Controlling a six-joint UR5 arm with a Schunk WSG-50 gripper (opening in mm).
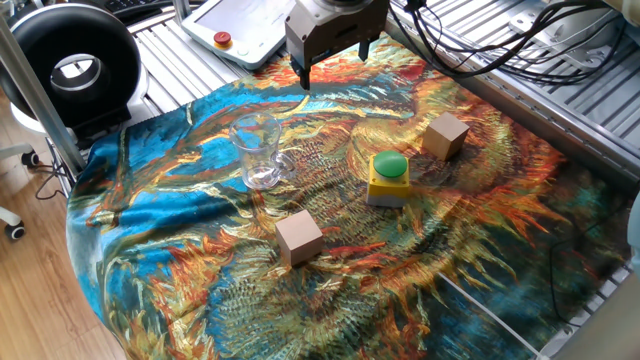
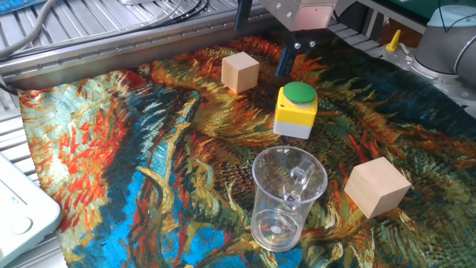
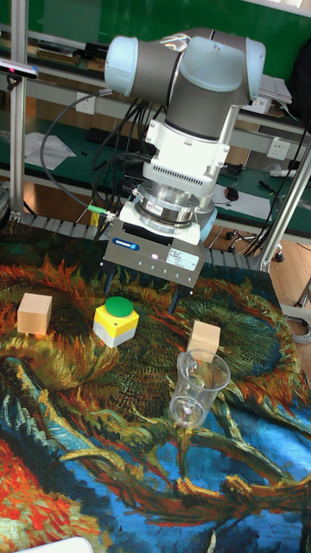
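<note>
My gripper hangs above the cloth with its two fingers wide apart and nothing between them; it stands open in the third exterior view too. A yellow and grey box with a green push button sits near the middle of the cloth. On one side of it lies a wooden cube, and a second wooden cube lies on the other. The clear cup with a handle stands upright, apart from the button box and both cubes.
A patterned cloth covers the table, running unbroken between the objects. At its edge lies a pale panel with a red knob. Black cables hang near the metal rail.
</note>
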